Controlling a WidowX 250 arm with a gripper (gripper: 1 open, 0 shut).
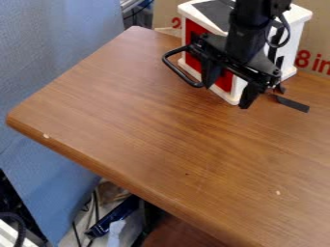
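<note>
A black robot arm reaches down from the top right of the view to its gripper (242, 87), which hangs at the front of a white box (206, 12) with a red panel (194, 35) at the back of the wooden table (142, 135). A black bar handle juts out left of the gripper, over the red panel. Whether the fingers are open or shut, or hold anything, is unclear against the dark parts.
Cardboard with red print (315, 60) stands behind at the right. A dark strip (291, 102) lies right of the gripper. The rest of the tabletop is clear. Past its left edge are a blue-grey surface (39, 77) and cables below.
</note>
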